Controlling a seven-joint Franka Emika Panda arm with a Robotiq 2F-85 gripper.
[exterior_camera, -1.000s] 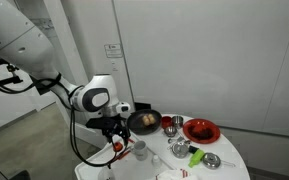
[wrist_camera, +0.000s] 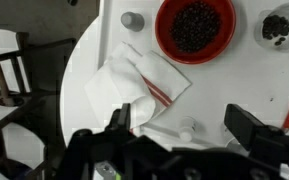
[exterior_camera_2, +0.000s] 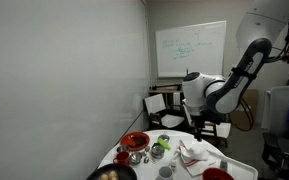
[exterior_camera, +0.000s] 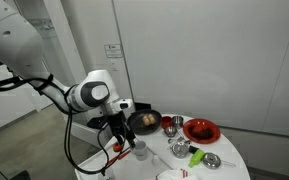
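My gripper is open above the table, its black fingers wide apart with nothing held between them. In the wrist view, a white cloth (wrist_camera: 123, 88) with a red stripe lies crumpled beyond the fingers. A red bowl (wrist_camera: 194, 28) of dark beans is further away, with a grey cylinder (wrist_camera: 132, 20) to its left. At the upper right, a clear cup (wrist_camera: 276, 27) holds more dark beans. Small white-topped items (wrist_camera: 187, 126) show between the fingers. The arm hangs over the table's left side in exterior view 1.
A grey mug (exterior_camera: 140, 150) stands near the arm. Behind it are a black pan (exterior_camera: 146, 122) with food inside and another red bowl (exterior_camera: 201, 130). A metal pot (exterior_camera: 178, 147), a green item (exterior_camera: 197, 157) and a strainer (exterior_camera: 212, 160) crowd the right side.
The hand has risen a little and tilted, and its fingers stand higher above the table in exterior view 1. The tabletop objects look unmoved.
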